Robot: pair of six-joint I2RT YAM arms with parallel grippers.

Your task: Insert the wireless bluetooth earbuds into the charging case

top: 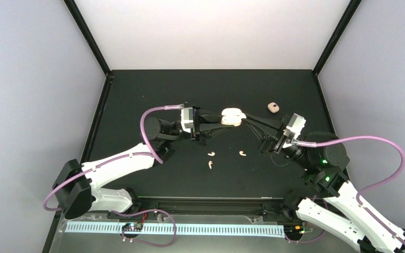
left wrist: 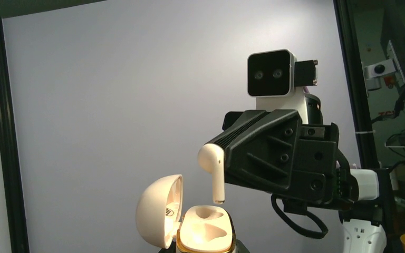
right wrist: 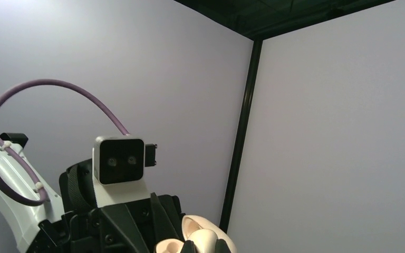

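My left gripper [top: 224, 120] is shut on the white charging case [left wrist: 204, 230], which has its lid [left wrist: 155, 213] open. Both wells of the case look empty in the left wrist view. A white earbud [left wrist: 212, 158] is gripped at its head by my right gripper [top: 246, 116], its stem pointing down. In that view the stem's tip appears just above the case's rear well, with a small gap. From the right wrist view, the earbud [right wrist: 204, 240] overlaps the case [right wrist: 170, 246] and lid, and the lower parts are cut off.
Three loose earbuds lie on the black table: one left [top: 211, 154], one right [top: 242, 153] and one lower [top: 210, 165]. A small closed case [top: 273, 107] sits behind the right arm. The table [top: 190, 182] in front of the loose earbuds is clear.
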